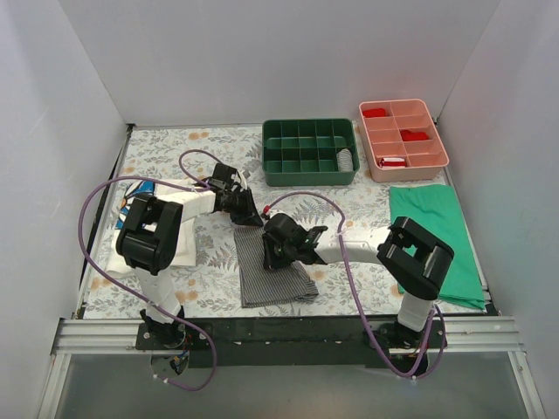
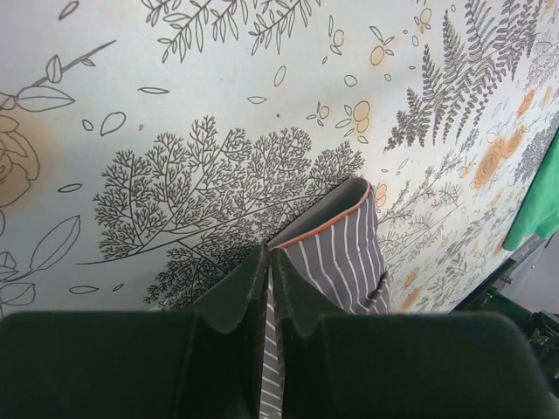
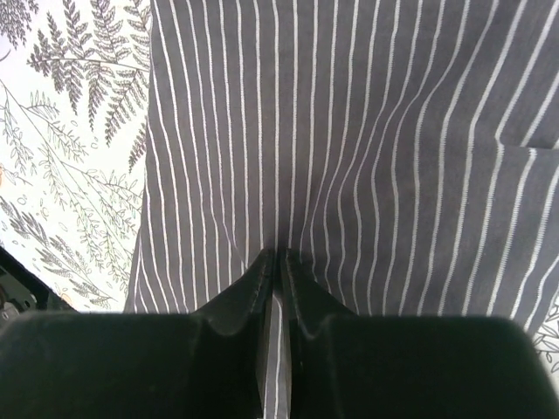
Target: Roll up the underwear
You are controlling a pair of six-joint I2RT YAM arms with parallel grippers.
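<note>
The underwear, dark grey with thin white stripes [image 1: 262, 284], lies spread at the front middle of the table. At its far left edge my left gripper [image 1: 254, 222] is shut, with the orange-trimmed waistband [image 2: 325, 228] running into its fingertips. In the right wrist view my right gripper is down on the striped cloth [image 3: 384, 157], its fingers close together with a narrow gap. Cloth shows in that gap, and folds run up from the tips; a firm hold cannot be made out. From above, the right arm hides part of the underwear.
Behind stands a green divided box [image 1: 293, 179] holding a rolled grey item; right of it is a pink divided box [image 1: 419, 172] with red items. A green cloth [image 1: 437, 227] lies at right, white cloth [image 1: 185, 249] at left.
</note>
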